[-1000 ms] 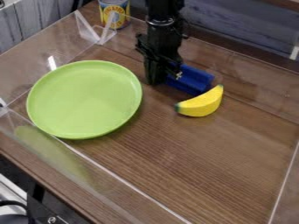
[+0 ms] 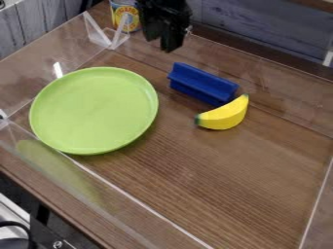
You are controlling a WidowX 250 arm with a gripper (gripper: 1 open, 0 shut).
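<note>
My gripper [image 2: 164, 35] hangs at the top centre, dark and open, with nothing visible between its fingers. It is above and behind a blue block [image 2: 201, 84], which lies on the wooden surface, apart from the gripper. A yellow banana [image 2: 223, 116] lies just in front and to the right of the block. A round green plate [image 2: 92, 110] fills the left middle.
A can [image 2: 124, 16] stands at the back left, near the gripper. Clear plastic walls [image 2: 39, 156] edge the work area. The front and right of the wooden floor [image 2: 221, 185] are bare.
My gripper has risen up and back, away from the blue block, which now shows uncovered. The banana and plate have stayed in place.
</note>
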